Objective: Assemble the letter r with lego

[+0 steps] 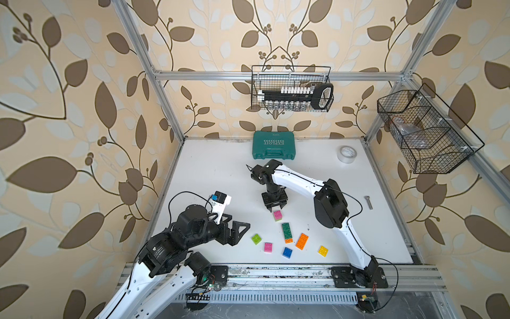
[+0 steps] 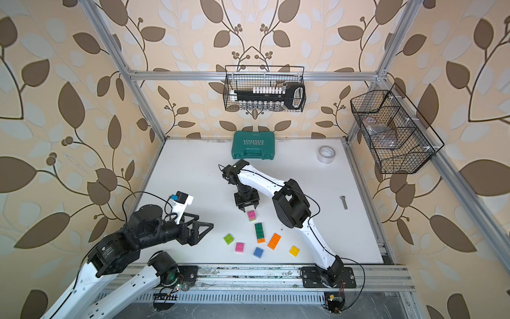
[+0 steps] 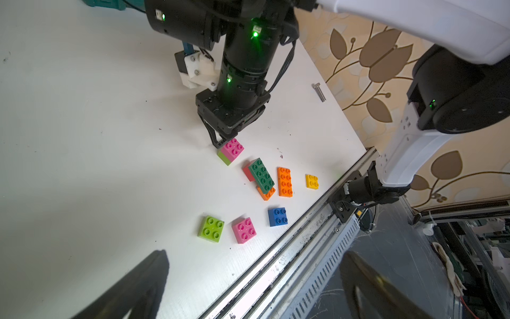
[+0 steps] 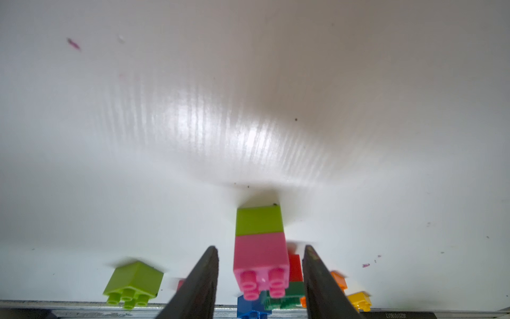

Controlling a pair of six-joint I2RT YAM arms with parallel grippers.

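Note:
A pink brick (image 3: 232,146) sits on a lime brick (image 3: 222,158) on the white table. Close by is a second piece: a green brick (image 3: 261,175) over a red brick (image 3: 248,171) and an orange brick (image 3: 266,193). The left wrist view shows a small gap between both pieces. My right gripper is open, its fingers (image 4: 204,281) on either side of the pink-and-lime stack in its view, with space beside both. My left gripper (image 1: 240,233) stands open and empty, left of the bricks.
Loose lime (image 1: 256,238), pink (image 1: 268,247), blue (image 1: 287,252), orange (image 1: 301,241) and yellow (image 1: 323,250) bricks lie toward the front edge. A green case (image 1: 273,145), a tape roll (image 1: 347,154) and a bolt (image 1: 368,202) lie farther out. The table's left is clear.

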